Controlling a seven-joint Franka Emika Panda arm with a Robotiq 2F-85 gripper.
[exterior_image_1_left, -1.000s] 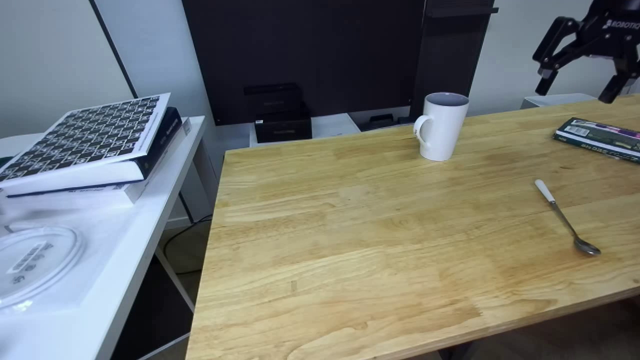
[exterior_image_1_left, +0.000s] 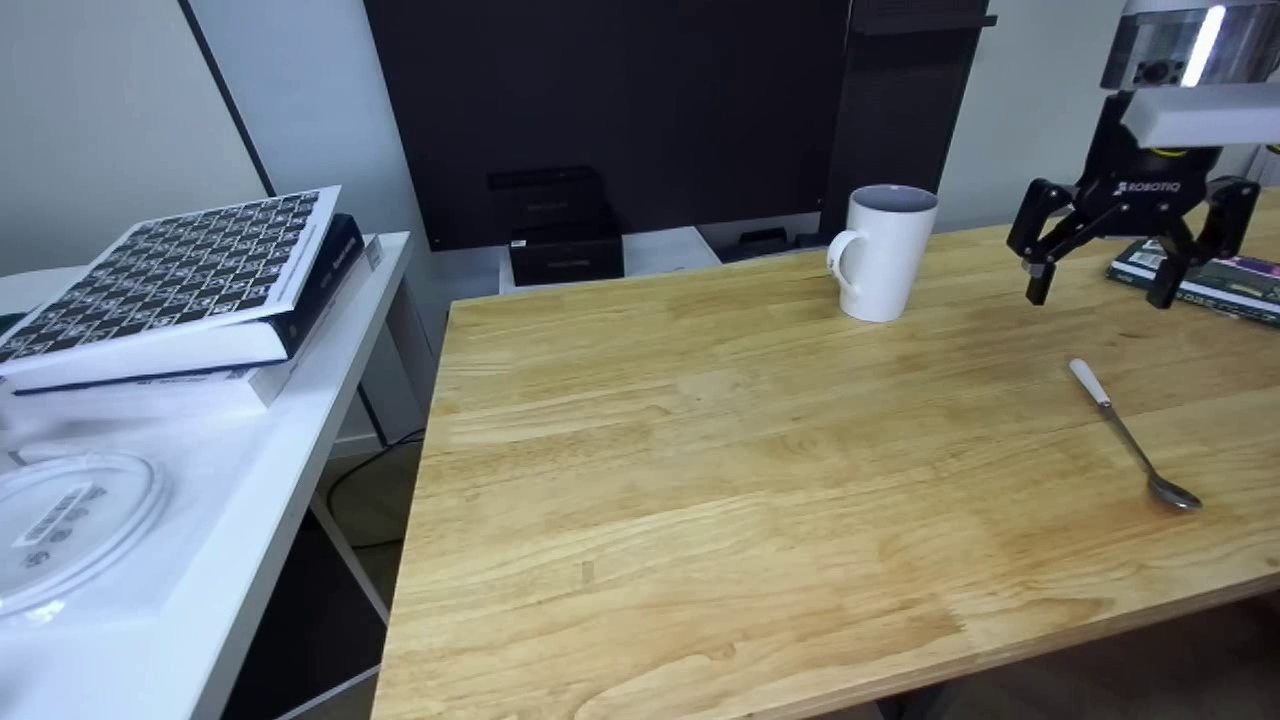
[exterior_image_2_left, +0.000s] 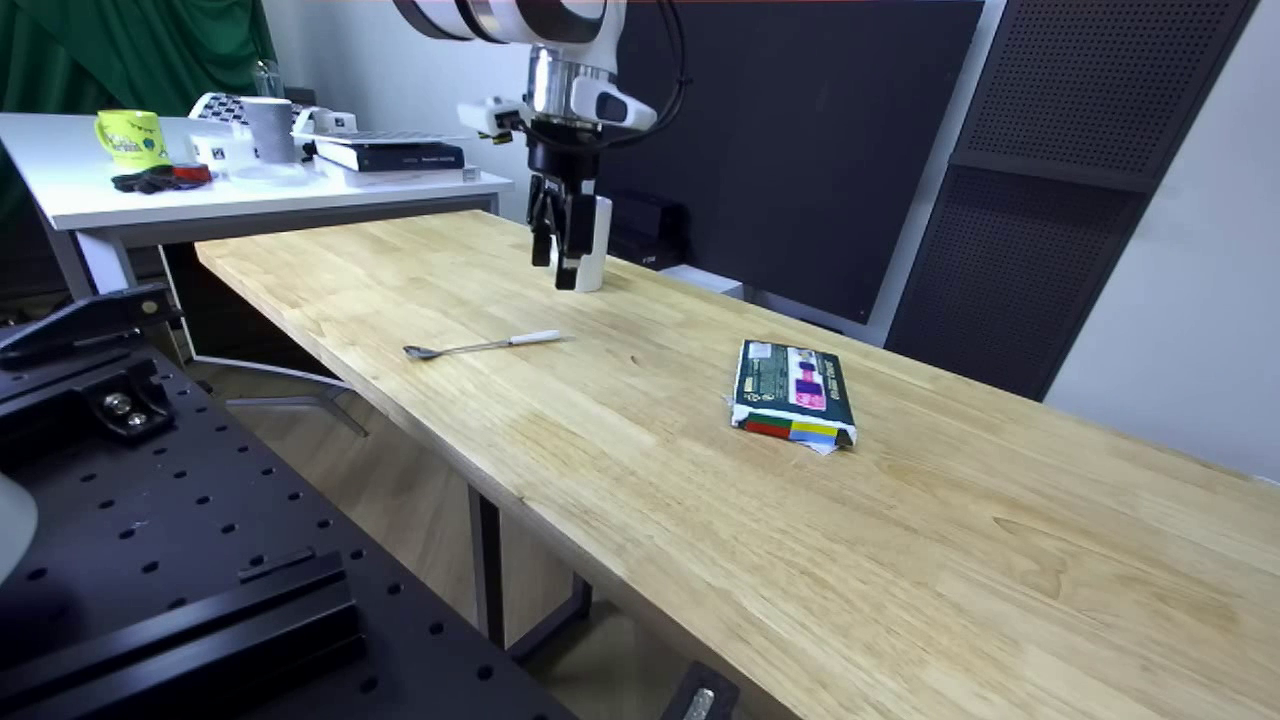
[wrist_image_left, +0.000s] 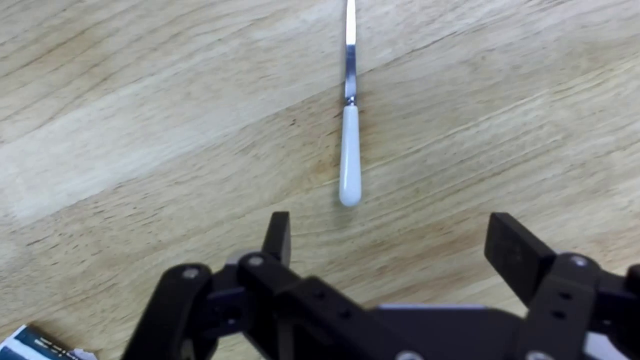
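A long spoon (exterior_image_1_left: 1125, 434) with a white handle and metal bowl lies flat on the wooden table. The wrist view shows its handle (wrist_image_left: 350, 157) end just ahead of the space between my fingertips, the bowl being out of that frame. My gripper (exterior_image_1_left: 1098, 295) hangs above the table, its fingers wide apart and nothing between them. Seen from the other side, the gripper (exterior_image_2_left: 552, 274) is beyond the spoon's handle end and above the wood. A tall white mug (exterior_image_1_left: 885, 258) stands upright near the back edge; in exterior view 2 the gripper partly covers this mug (exterior_image_2_left: 596, 240).
A dark green box (exterior_image_2_left: 792, 394) lies on the table, partly behind my gripper in exterior view 1. Past the left edge, a white side table (exterior_image_1_left: 228, 492) carries stacked books (exterior_image_1_left: 180, 282). A black panel (exterior_image_1_left: 624, 108) rises behind. Most of the wood is bare.
In exterior view 1, my gripper has come down and to the left, closer to the table and the spoon. Its fingers remain apart. Spoon, mug and box have stayed put.
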